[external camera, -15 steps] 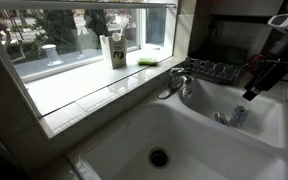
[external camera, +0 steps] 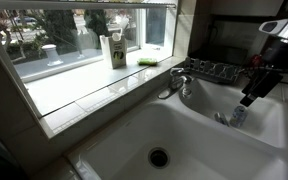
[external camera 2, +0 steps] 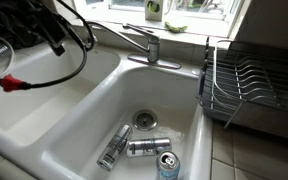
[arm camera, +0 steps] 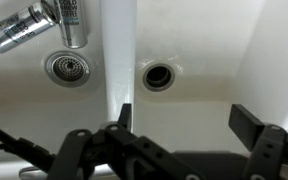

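Note:
My gripper is open, with nothing between its fingers. The wrist view looks down at the sink; the empty basin's drain (arm camera: 158, 77) shows beyond the gap between the fingers. Three cans lie or stand in the other basin: a silver can (external camera 2: 114, 147) on its side, another silver can (external camera 2: 149, 147) lying near the drain, and a blue-topped can (external camera 2: 168, 165) at the front. Two of them appear at the wrist view's upper left, a tilted can (arm camera: 19, 27) and a can (arm camera: 72, 22) beside it, both well apart from the fingers.
A white divider (arm camera: 118, 60) separates the two basins. The faucet (external camera 2: 149, 42) rises at the back, and a dark dish rack (external camera 2: 249, 80) stands beside the can basin. On the window sill are a paper bag (external camera: 114, 50) and a green item (external camera: 147, 62).
The arm has shifted over the sink: its gripper now sits somewhat lower and farther left in exterior view 1. The cans there look unmoved.

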